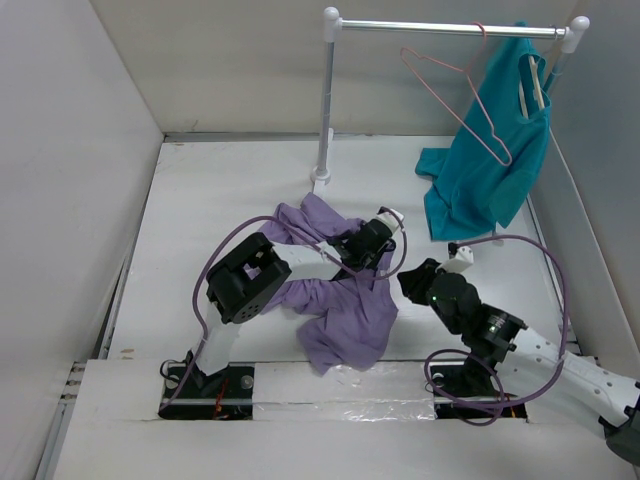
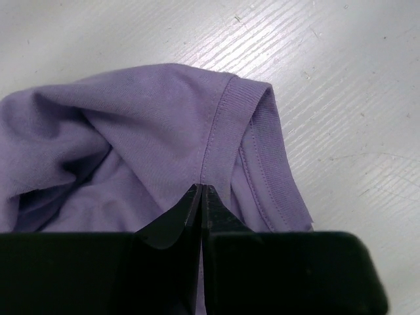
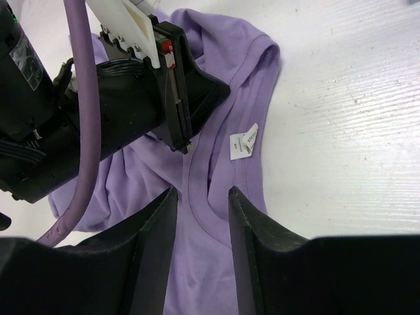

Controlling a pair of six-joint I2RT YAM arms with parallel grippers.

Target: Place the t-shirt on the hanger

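Note:
The purple t-shirt [image 1: 345,330] lies crumpled on the white floor in the middle, a hem and small label showing in the right wrist view. My left gripper is shut over a folded hem, its tips together; whether cloth is pinched between them cannot be seen. My right gripper is part open just right of the shirt, nothing between its fingers. A pink wire hanger [image 1: 440,99] hangs from the rail [image 1: 400,25].
A teal garment [image 1: 480,175] hangs on a hanger at the rail's right end, draping onto the floor. The rail's left post [image 1: 323,120] stands behind the shirt. Floor left of the shirt is clear; walls bound both sides.

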